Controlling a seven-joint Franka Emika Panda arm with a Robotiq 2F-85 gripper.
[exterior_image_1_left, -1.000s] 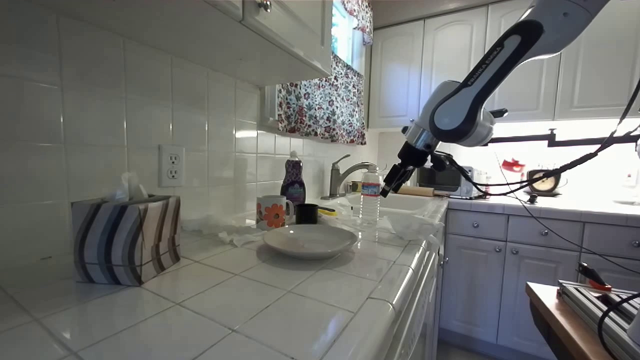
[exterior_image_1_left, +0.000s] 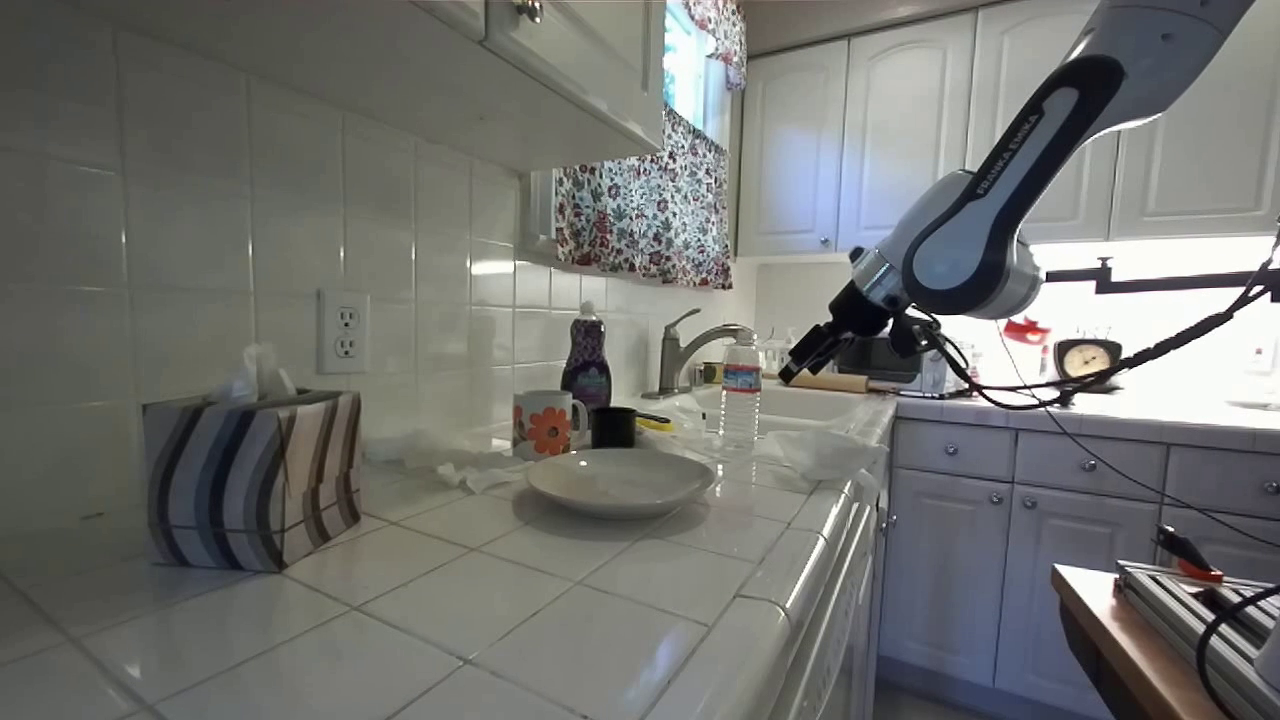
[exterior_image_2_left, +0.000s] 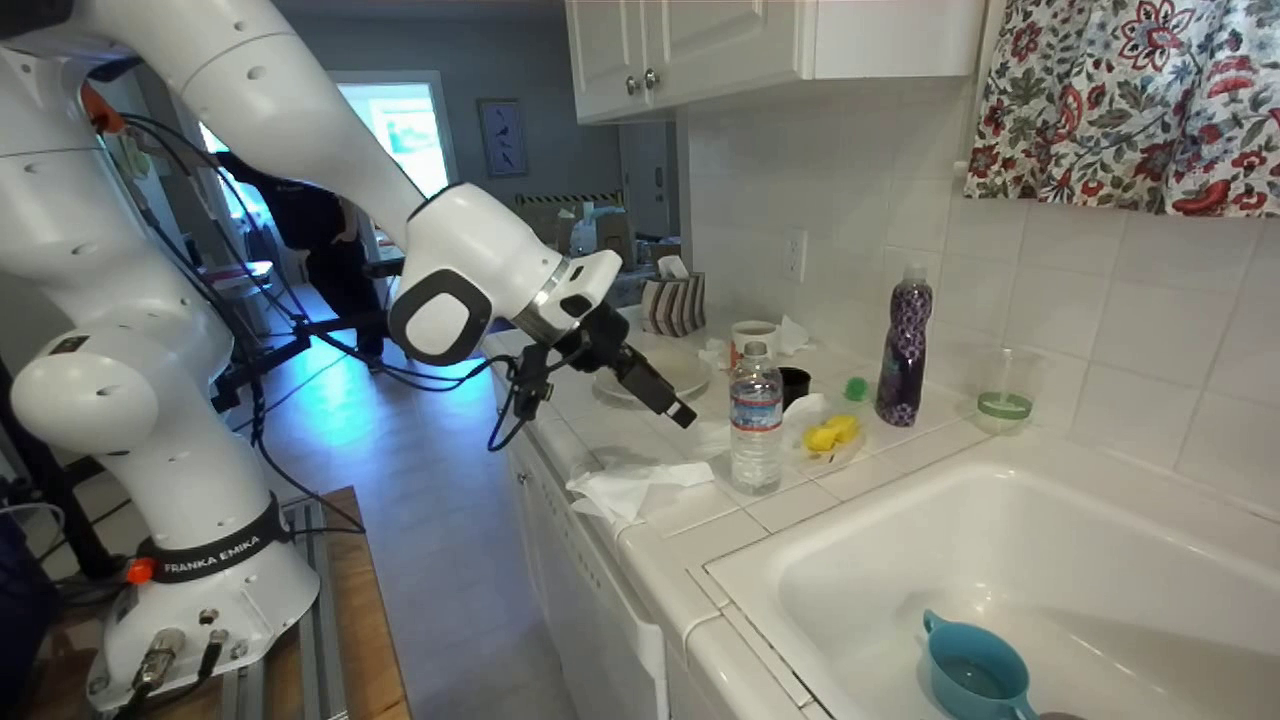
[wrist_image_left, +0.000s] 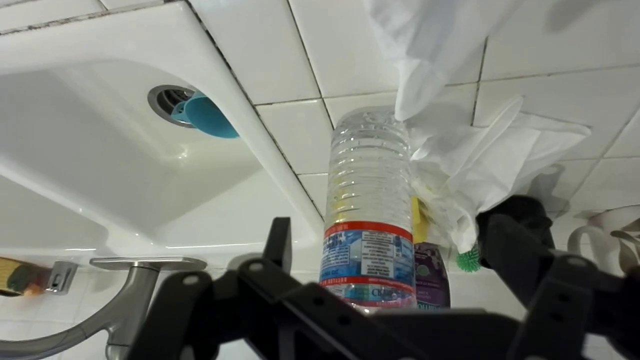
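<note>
A clear water bottle (exterior_image_1_left: 740, 408) with a red and blue label stands upright on the tiled counter beside the sink. My gripper (exterior_image_1_left: 794, 366) is tilted downward, just right of the bottle in the first exterior view and apart from it. In the second exterior view, the gripper (exterior_image_2_left: 672, 408) appears to the left of the bottle (exterior_image_2_left: 756, 420). The wrist view has the bottle (wrist_image_left: 369, 240) framed between two widely parted fingers, neither seen touching it. Its upper end is hidden behind the gripper's body.
Crumpled white tissue (exterior_image_2_left: 636, 486) lies near the bottle. A plate (exterior_image_1_left: 620, 480), a flowered mug (exterior_image_1_left: 542, 426), a black cup (exterior_image_1_left: 613, 427) and a purple soap bottle (exterior_image_2_left: 905, 348) are close by. The sink (exterior_image_2_left: 888, 552) holds a blue cup (exterior_image_2_left: 978, 672). A striped tissue box (exterior_image_1_left: 252, 480) stands farther off.
In the first exterior view, the arm has shifted right and slightly up, widening the gap between my gripper and the bottle. The bottle and other counter objects have stayed put.
</note>
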